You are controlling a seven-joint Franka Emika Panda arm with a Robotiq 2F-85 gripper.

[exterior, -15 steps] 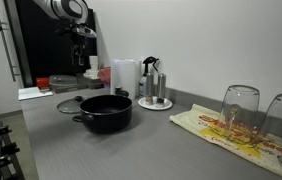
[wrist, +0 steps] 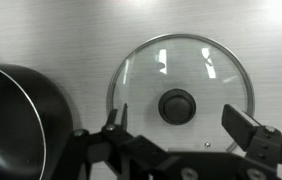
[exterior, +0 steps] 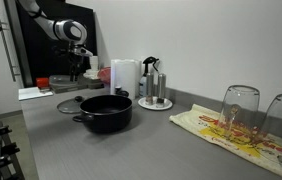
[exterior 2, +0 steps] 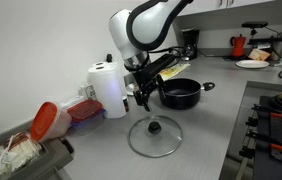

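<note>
A glass lid (exterior 2: pixel 166 143) with a black knob (exterior 2: pixel 154 127) lies flat on the grey counter. Above it hangs my gripper (exterior 2: pixel 144 103), open and empty, with clear space between the fingertips and the knob. From the wrist view, the knob (wrist: pixel 177 106) appears between the two spread fingers, the left finger (wrist: pixel 116 120) reaching over the lid and the right one near its rim. Beside the lid stands a black pot (exterior: pixel 106 118), uncovered; part of its open mouth shows at the left of the wrist view.
Behind the pot are a paper towel roll (exterior: pixel 125 76) and a plate of bottles (exterior: pixel 155 103). Two upturned glass jars (exterior: pixel 240 110) rest on a yellow cloth (exterior: pixel 203 122) at the right. The counter's front middle is bare.
The arm has come down over the last second, bringing my gripper lower above the lid. Lid and pot have stayed in place.
</note>
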